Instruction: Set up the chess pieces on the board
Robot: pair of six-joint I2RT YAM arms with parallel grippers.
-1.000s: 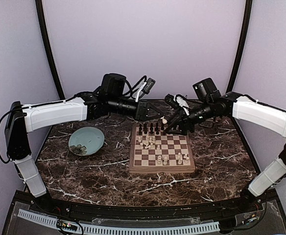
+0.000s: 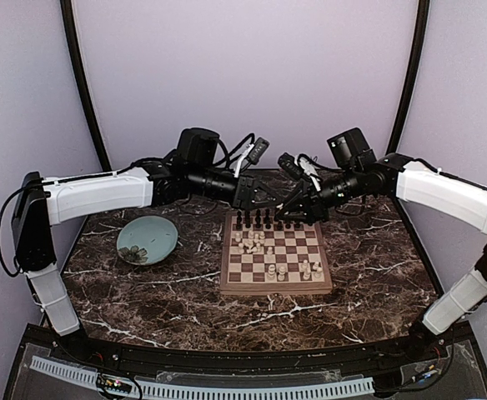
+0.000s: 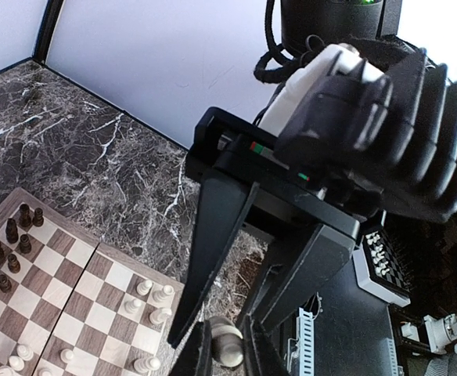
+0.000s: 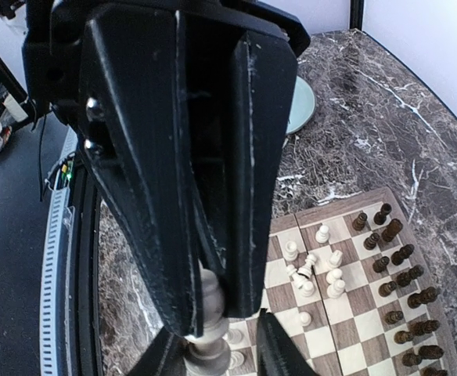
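Above the far part of the board, the two grippers meet tip to tip around one white chess piece [image 3: 228, 352]. My left gripper is shut on that piece. In the right wrist view the tips of my right gripper stand apart on either side of the piece's lower part, so it is open. Below lies the wooden chess board [image 2: 277, 289]. Dark pieces [image 4: 397, 254] are lined up along its far side. Several white pieces [image 2: 252, 243] sit clustered on its left half, some toppled. Other white pieces [image 2: 306, 270] stand near the front edge.
A pale blue plate [image 2: 162, 227] with a dark floral mark rests left of the board. The dark marble table [image 2: 373, 275] is bare to the right and in front. Both forearms reach across over the back of the table.
My left gripper has come right, toward the right one. The white piece, seen in the gap between the grippers before, is now mostly covered in the top view. Pieces on the board have not moved.
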